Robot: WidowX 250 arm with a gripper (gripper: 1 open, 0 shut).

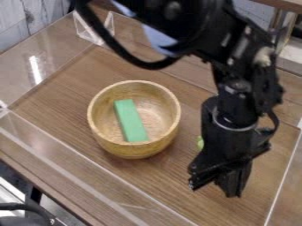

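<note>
The black arm reaches down from the top to my gripper [236,173], which is low over the wooden table [130,190] at the right, its fingertips close together with nothing visible between them. Behind it, a small green piece [204,143] peeks out at its left side; the rest of that object is hidden. A round wooden bowl [104,132] sits left of the gripper, holding a green rectangular block [130,121].
A clear angular object [94,25] stands at the top left near the table's back. The table's left and front parts are mostly bare. A black cable or part [24,212] shows at the bottom left corner.
</note>
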